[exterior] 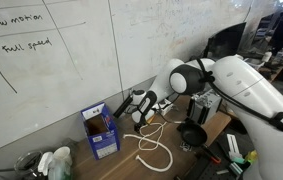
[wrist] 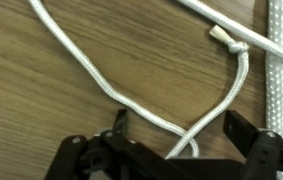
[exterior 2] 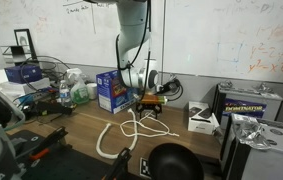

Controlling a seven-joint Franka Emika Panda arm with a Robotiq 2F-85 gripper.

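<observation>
A white rope [wrist: 153, 118] lies on the wooden table in the wrist view, crossing itself low in the middle, with a knotted end [wrist: 238, 46] at upper right. Over that crossing stands my gripper, open, its dark fingers [wrist: 243, 132] apart on either side of the rope. Whether they touch it cannot be told. In exterior view 2 the thin rope [exterior 2: 146, 128] spreads in loops below the gripper [exterior 2: 149, 102], and a thicker white length [exterior 2: 103, 142] curves toward the front.
A blue box [exterior 2: 111, 92] stands left of the gripper. A black pan [exterior 2: 173, 160] is at the front right, near a grey metal box [exterior 2: 256, 150]. A small white box [exterior 2: 202, 118] sits right of the rope. Bare table [exterior 2: 66, 128] shows at the left.
</observation>
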